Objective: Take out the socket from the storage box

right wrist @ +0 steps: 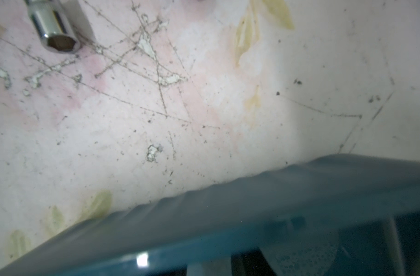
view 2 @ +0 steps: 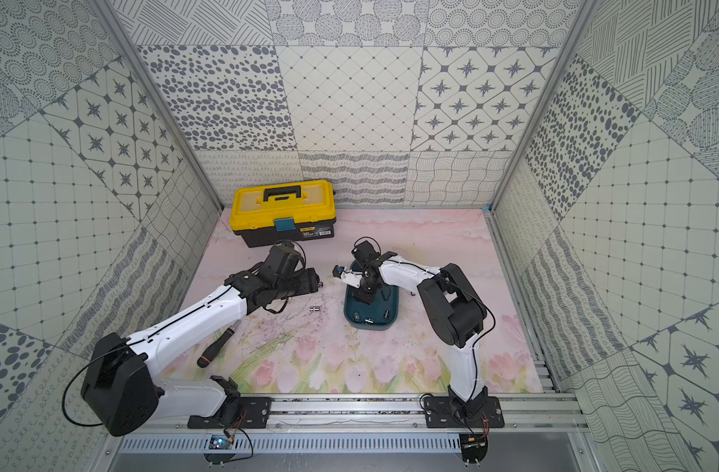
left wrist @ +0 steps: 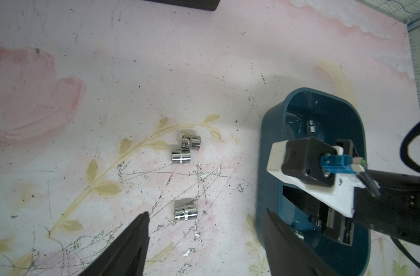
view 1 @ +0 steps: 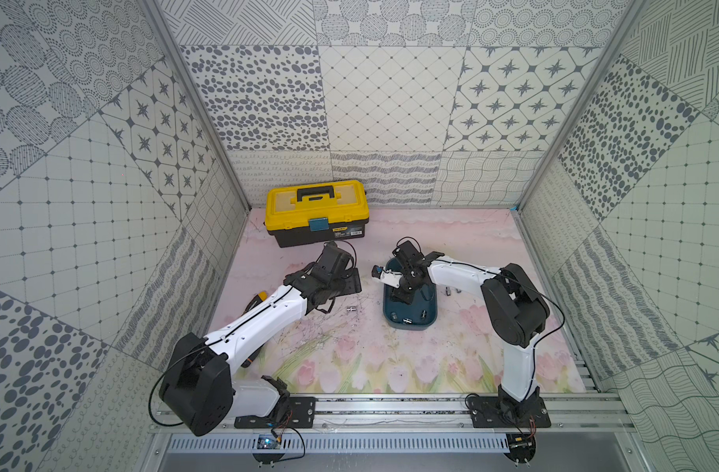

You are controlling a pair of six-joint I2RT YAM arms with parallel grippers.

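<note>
The teal storage box (left wrist: pixel 270 184) stands open on the table, with loose metal sockets in it, such as a socket (left wrist: pixel 311 127) near its far end. My right gripper reaches down inside the box, shut on a small metal socket (right wrist: pixel 210 267); only a little of that socket shows at the right wrist view's lower edge. Left of the box, my left gripper hangs open above the table, empty. Under it lie a socket (left wrist: pixel 186 212) by itself and two touching sockets, an upper one (left wrist: pixel 191 142) and a lower one (left wrist: pixel 181 157).
A yellow and black toolbox (view 1: pixel 320 208) sits at the back left. The dark-handled tool (view 2: pixel 215 347) rests at the front left, near the left arm. Small metal pieces (view 1: pixel 447 290) lie right of the box. Table space in front of the box is clear.
</note>
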